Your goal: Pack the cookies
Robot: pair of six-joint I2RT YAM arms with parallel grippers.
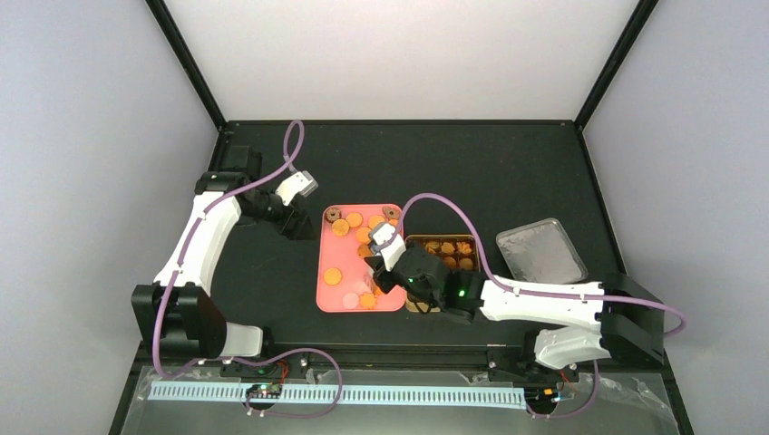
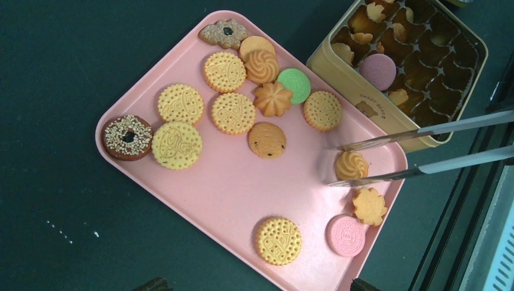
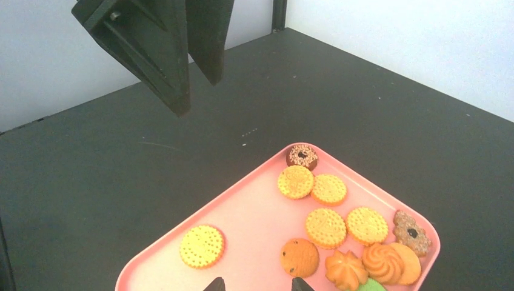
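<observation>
Most of the cookies lie spread over a pink tray (image 2: 212, 206), among them several round yellow biscuits (image 2: 278, 241), a pink one (image 2: 346, 236) and a green one (image 2: 294, 85). Near the tray's edge by the tin, my right gripper straddles a swirl cookie (image 2: 351, 165); its fingers are part open and motion-blurred, and whether they touch the cookie cannot be told. The gold tin (image 2: 418, 136) has a divided insert with some cookies in it, including a purple one (image 2: 377, 71). My left gripper (image 1: 304, 234) is open and empty, left of the tray.
A flower-shaped cookie (image 2: 370, 207) lies close beside the swirl one. Right of the tin rests a clear or silvery lid (image 1: 542, 254). The tin's wall adjoins the tray's edge near the right fingers. Dark table (image 1: 408, 163) behind the tray is bare.
</observation>
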